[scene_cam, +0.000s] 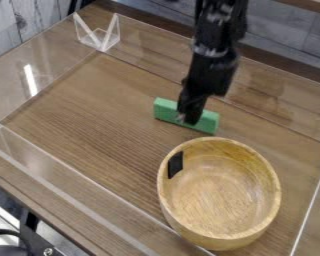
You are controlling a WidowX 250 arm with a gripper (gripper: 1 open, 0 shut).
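Note:
A green block [187,114] lies on the wooden table, above a round tan bowl [219,210] with a dark patch on its left rim. My gripper [200,105] hangs over the block, motion-blurred, so its fingertips are hard to make out and nothing clear shows between them; it looks shut.
A clear acrylic holder [100,32] stands at the back left. The left half of the table [83,130] is otherwise clear. Raised walls edge the back, and dark cables show at the lower left corner.

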